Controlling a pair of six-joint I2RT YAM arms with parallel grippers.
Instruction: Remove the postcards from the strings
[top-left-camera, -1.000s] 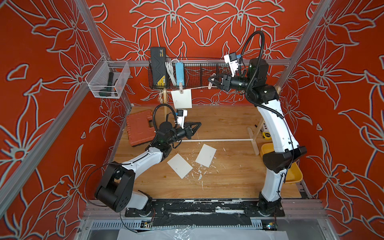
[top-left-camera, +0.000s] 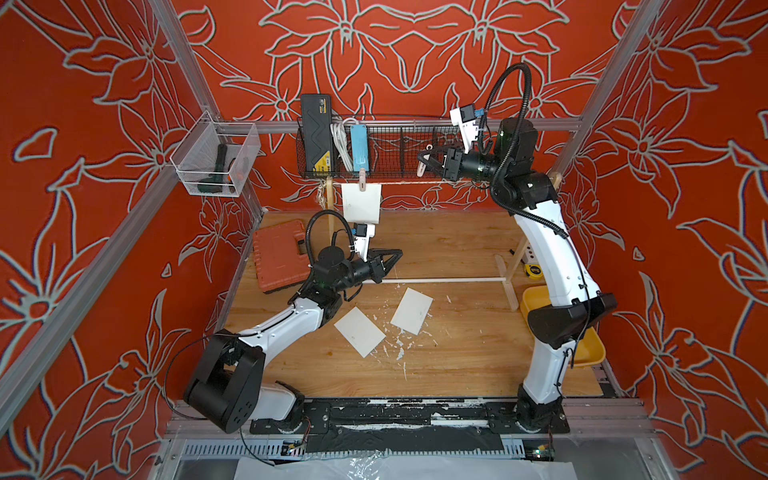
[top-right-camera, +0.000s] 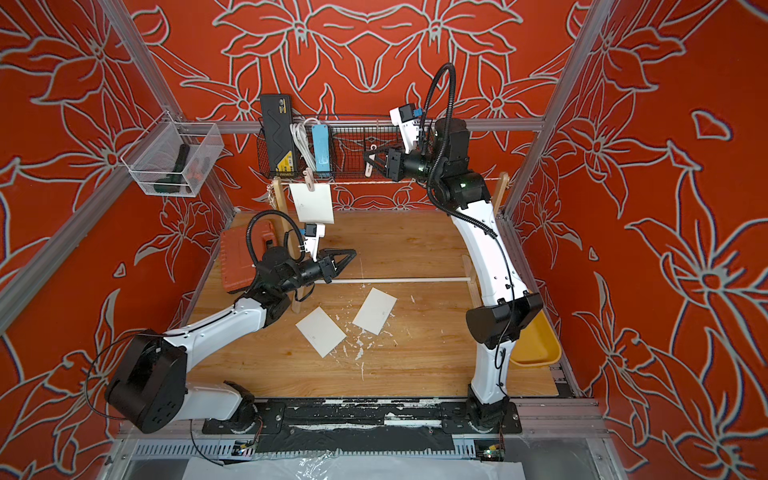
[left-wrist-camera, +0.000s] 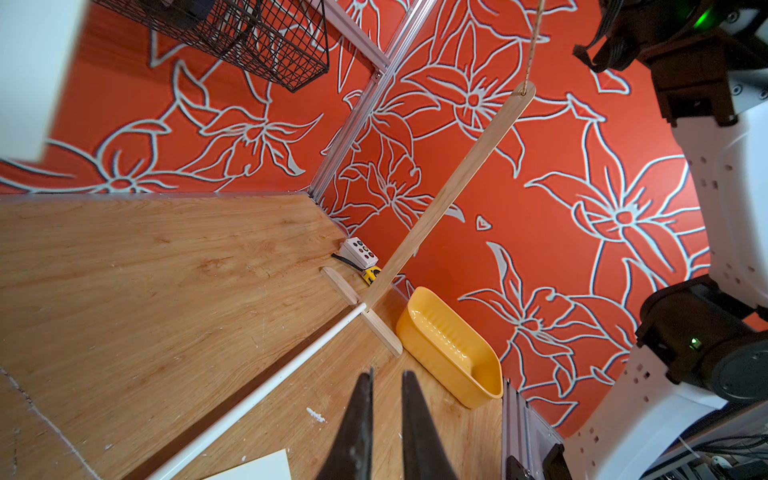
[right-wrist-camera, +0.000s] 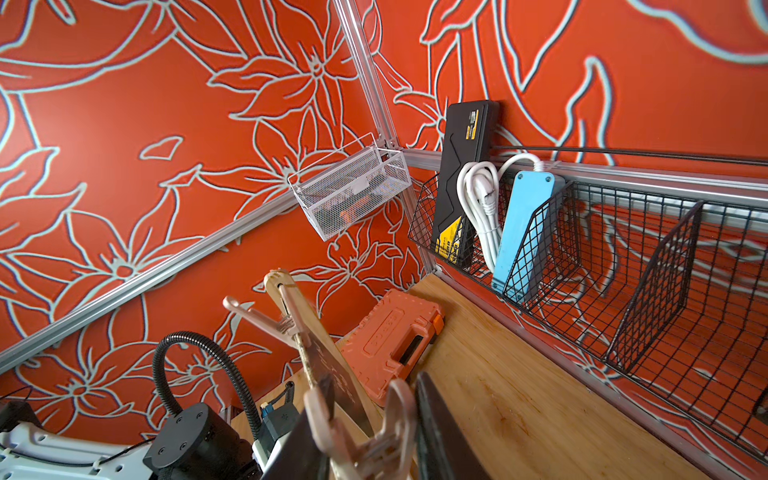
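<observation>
A postcard (top-left-camera: 361, 206) hangs from the string by a clip (top-left-camera: 361, 177) near the left post. Below and right of it, my left gripper (top-left-camera: 393, 260) is shut, with nothing seen between its fingers. My right gripper (top-left-camera: 424, 162) is up at string height, right of that card, shut on a pale clothespin (right-wrist-camera: 360, 440) that has no card visible on it. Two postcards (top-left-camera: 359, 331) (top-left-camera: 411, 310) lie on the table among white scraps.
A wire basket (top-left-camera: 408, 148) with a power strip hangs behind the string. An orange case (top-left-camera: 274, 254) sits back left, a yellow bin (left-wrist-camera: 448, 344) at the right beside the stand. The central table behind the white bar (top-left-camera: 444, 280) is clear.
The hanging card has swayed slightly. My left gripper has shifted a little lower, and the right gripper with the clothespin has barely moved.
</observation>
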